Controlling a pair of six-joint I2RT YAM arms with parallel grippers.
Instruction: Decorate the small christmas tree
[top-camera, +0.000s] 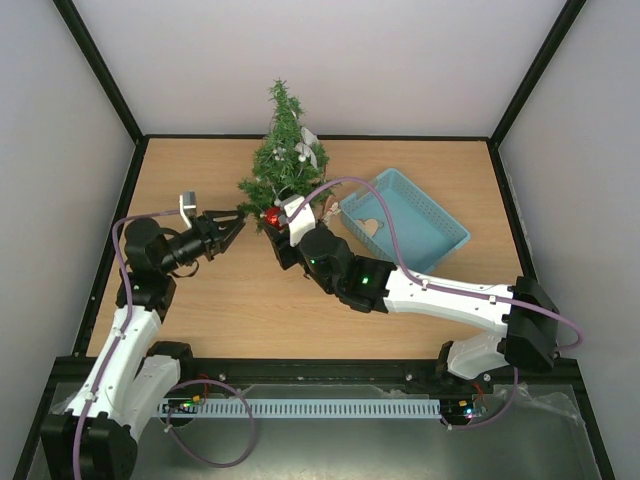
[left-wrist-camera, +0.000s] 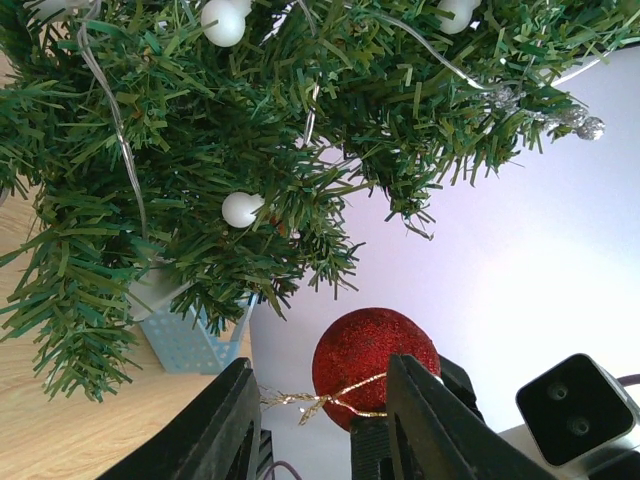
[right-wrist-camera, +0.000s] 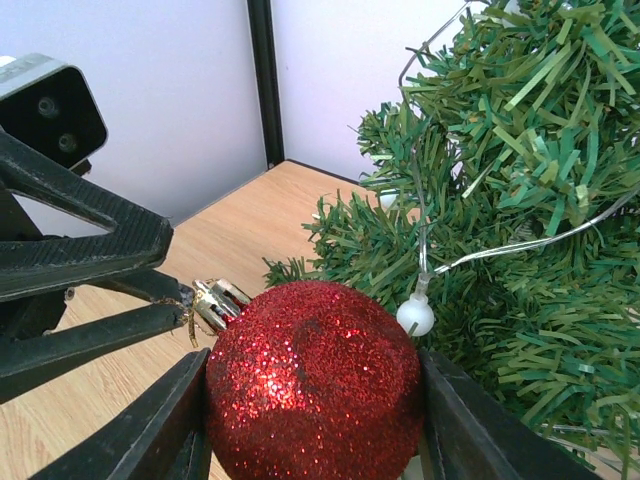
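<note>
The small green Christmas tree (top-camera: 284, 160) stands at the back of the table, hung with white berries and a silver ribbon. My right gripper is shut on a glittery red bauble (right-wrist-camera: 315, 375), held close to the tree's lower front branches. From the left, my left gripper (top-camera: 241, 220) faces it, its fingers (left-wrist-camera: 226, 425) apart. The bauble's gold string (left-wrist-camera: 325, 400) spans the gap between those fingers in the left wrist view. In the right wrist view, the silver cap (right-wrist-camera: 220, 303) points toward the left fingertips, where the string loops. Whether the string touches both fingers I cannot tell.
To the right of the tree lies a blue basket (top-camera: 445, 215) with a pale heart-shaped ornament (top-camera: 370, 226) inside. Another small ornament (top-camera: 333, 211) is between tree and basket. The front of the table (top-camera: 270, 325) is bare.
</note>
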